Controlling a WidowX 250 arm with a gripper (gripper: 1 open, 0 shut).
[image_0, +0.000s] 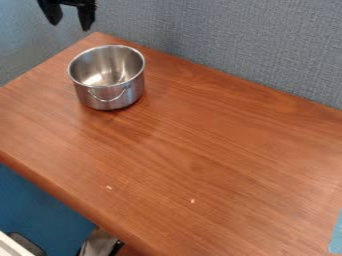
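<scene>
My gripper (70, 20) is high at the top left edge of the view, open, its two black fingers apart with nothing between them; its upper part is cut off by the frame. Below it and a little to the right, a steel pot (107, 92) with a wire handle stands upright near the back left corner of the wooden table. The pot's visible inside looks empty.
A grey fabric wall (241, 45) runs behind the table. The middle and right of the tabletop are clear. Past the front left edge is a blue floor (40, 215) with some small objects in the bottom corner.
</scene>
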